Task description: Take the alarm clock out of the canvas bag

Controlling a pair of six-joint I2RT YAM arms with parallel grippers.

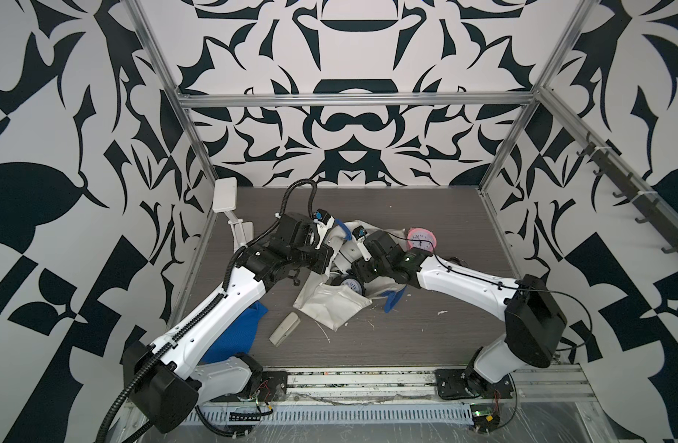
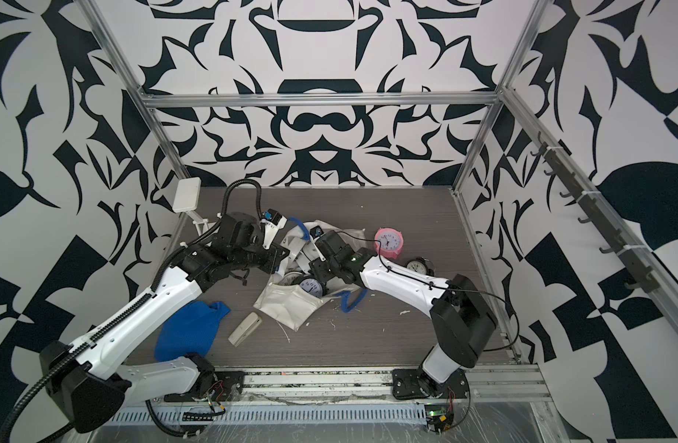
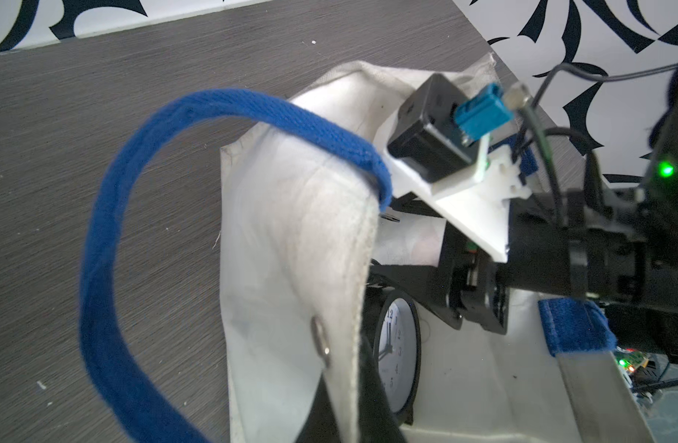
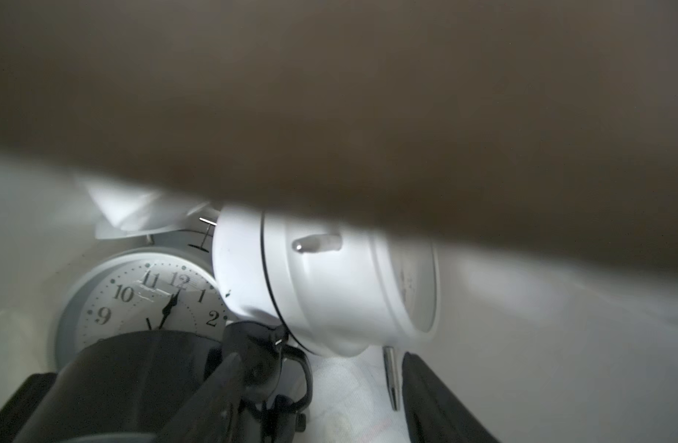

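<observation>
The canvas bag (image 1: 331,305) lies open mid-table, its blue strap (image 3: 102,243) looping outward. My left gripper is shut on the bag's rim, with the cloth between its fingers. Inside the bag, a black alarm clock (image 3: 399,354) shows its white face, close beside my right gripper (image 1: 359,270). The right wrist view shows a white alarm clock (image 4: 324,284) on its side and a pale-rimmed clock (image 4: 150,295) behind it. There, the right fingers (image 4: 434,398) stand apart, short of the white clock. A blurred fold covers the view's upper part.
A pink clock (image 2: 388,241) and a smaller dark clock (image 2: 418,265) stand right of the bag. A blue cloth (image 2: 187,328) and a beige block (image 2: 244,329) lie front left. A white lamp (image 1: 225,195) rises back left. The front right table is clear.
</observation>
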